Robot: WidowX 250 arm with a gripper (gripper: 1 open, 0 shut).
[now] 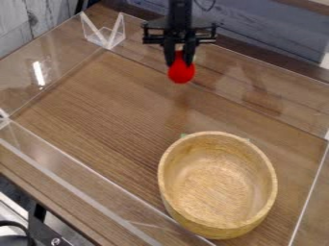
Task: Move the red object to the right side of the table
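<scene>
The round red object (183,72) is at the back of the table, a little right of the middle. My black gripper (180,55) is shut on it from above and behind, and its fingers cover the upper part. Whether the red object clears the wood surface is hard to judge from this angle.
A large yellow bowl (218,184) takes up the front right of the table. The wooden table (115,115) is bare in the middle, and its right side behind the bowl is free too. A clear plastic piece (102,32) stands at the back left.
</scene>
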